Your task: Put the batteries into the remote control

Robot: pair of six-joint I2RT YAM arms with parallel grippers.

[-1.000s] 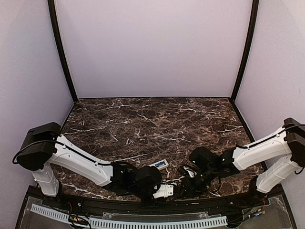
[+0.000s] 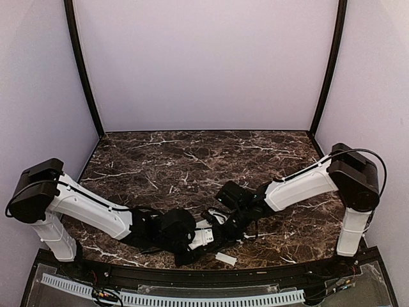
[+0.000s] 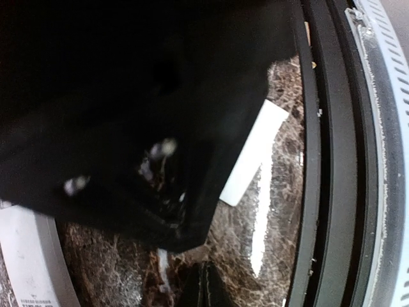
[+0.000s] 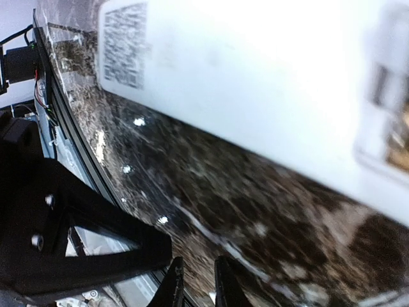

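The white remote control [image 4: 255, 83] lies close under my right gripper. Part of its compartment edge [image 4: 377, 134] shows blurred at the right; whether batteries sit inside cannot be told. The right fingers are parted by a narrow gap, with no battery seen between them. Shut, with nothing visible between its fingertips, my left gripper is over the tabletop near a small flat white piece [image 3: 254, 153], perhaps the cover. In the left wrist view a corner of the remote [image 3: 29, 256] shows at lower left. From above, both grippers crowd together and largely hide the remote.
The dark body of the right gripper fills much of the left wrist view. The flat white piece [image 2: 225, 258] lies near the table's front rail [image 2: 211, 275]. Behind the arms, the marbled tabletop [image 2: 204, 157] is clear.
Both arms have shifted left, the right one also away from the front edge, now covering the remote. The flat white piece, hidden a second ago, is uncovered.
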